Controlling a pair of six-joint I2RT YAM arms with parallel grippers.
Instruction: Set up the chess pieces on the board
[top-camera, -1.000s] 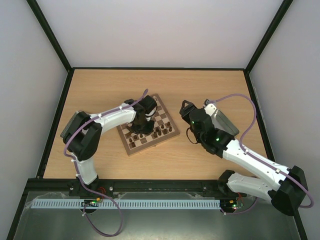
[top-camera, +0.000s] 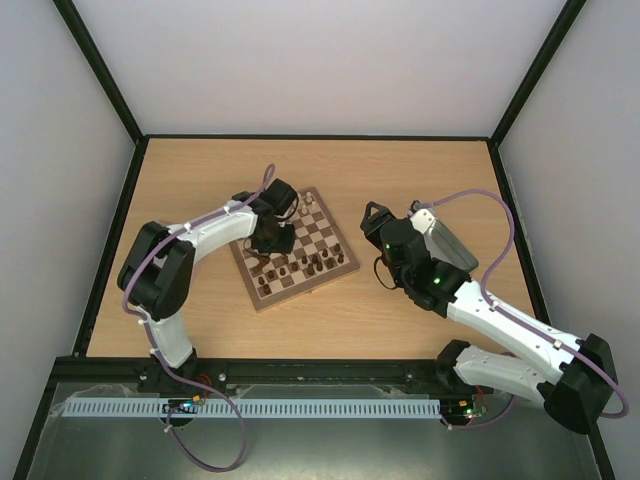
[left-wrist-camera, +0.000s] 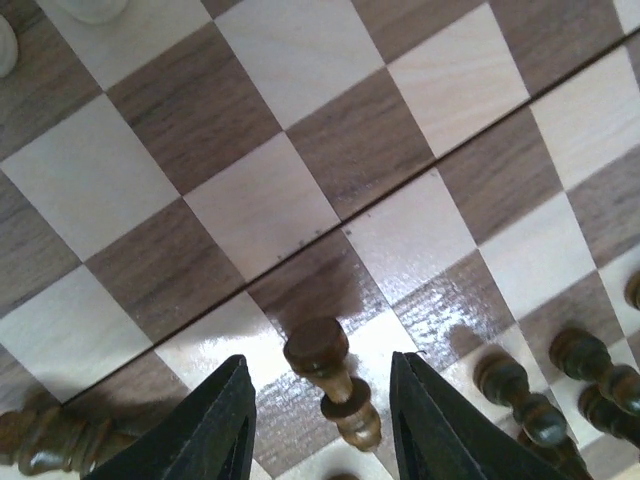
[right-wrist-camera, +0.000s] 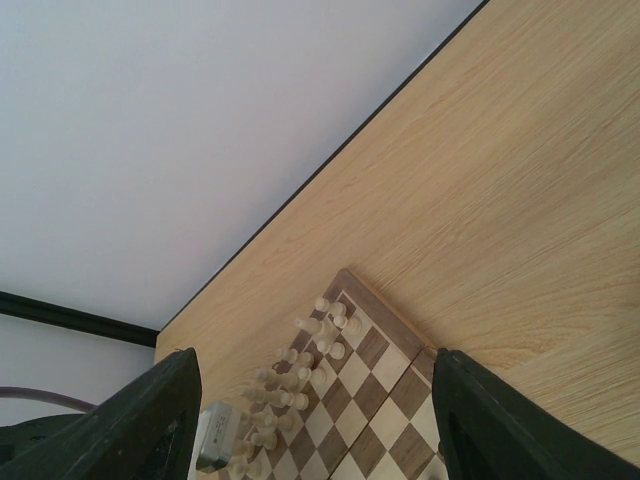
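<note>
The chessboard (top-camera: 330, 240) lies left of centre on the table, light pieces (right-wrist-camera: 335, 315) along its far side, dark pieces (top-camera: 316, 262) along its near side. My left gripper hangs open over a dark piece (left-wrist-camera: 335, 378) standing on the board, with another dark piece (left-wrist-camera: 60, 440) at lower left in the left wrist view; whether that one lies or stands I cannot tell. My right gripper is off to the board's right, its fingers apart and nothing visible between them.
A grey tray (top-camera: 450, 245) lies behind the right arm at the table's right. Bare wood (right-wrist-camera: 520, 200) surrounds the board, with free room at the back. Walls border the table.
My left arm has moved left and slightly up in the top view, uncovering more of the board. The right arm shows hardly any change.
</note>
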